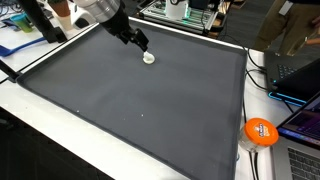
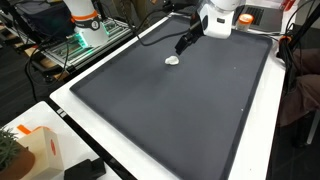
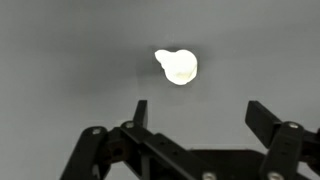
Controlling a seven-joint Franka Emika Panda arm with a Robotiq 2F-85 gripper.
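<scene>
A small white object, rounded with a short nub on one side, lies on the dark grey mat. It also shows as a small white piece in exterior view 2 and near the mat's back edge in exterior view 1. In the wrist view my gripper stands open, its two black fingers wide apart with bare mat between them. The white object lies beyond the fingertips, not between them. From outside, the gripper hovers close beside the object, apparently above the mat.
The dark mat is otherwise bare, with wide free room. An orange-lidded container and laptops stand at the right in exterior view 1. Another robot base is off the mat, left in exterior view 2.
</scene>
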